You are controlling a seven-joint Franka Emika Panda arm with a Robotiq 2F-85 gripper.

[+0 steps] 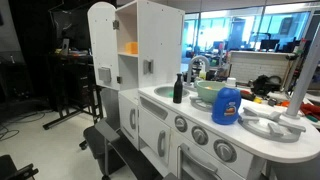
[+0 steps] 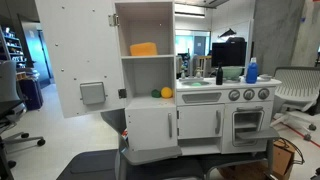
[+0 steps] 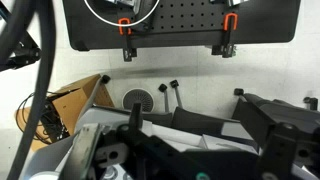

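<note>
In the wrist view my gripper stands open above the floor, its two dark fingers spread wide at the lower edge. I see no object held between them. A white toy kitchen (image 2: pixel 195 121) with a tall cabinet fills much of exterior view 2. The tall cabinet door (image 2: pixel 76 55) hangs wide open at the left, and an orange block (image 2: pixel 143 48) sits on an upper shelf. On the counter in exterior view 1 are a blue bottle (image 1: pixel 226 105), a black bottle (image 1: pixel 178 90) and a light green bowl (image 1: pixel 208 92). My gripper cannot be made out in either exterior view.
A yellow ball (image 2: pixel 167 93) lies on the lower cabinet shelf. A grey pan (image 1: pixel 270 124) rests at the counter's near end. Dark grey panels (image 2: pixel 100 165) stand before the kitchen. A cardboard box (image 3: pixel 70 108) with cables sits on the floor, beside a black plate (image 3: pixel 180 25) with orange-marked clamps.
</note>
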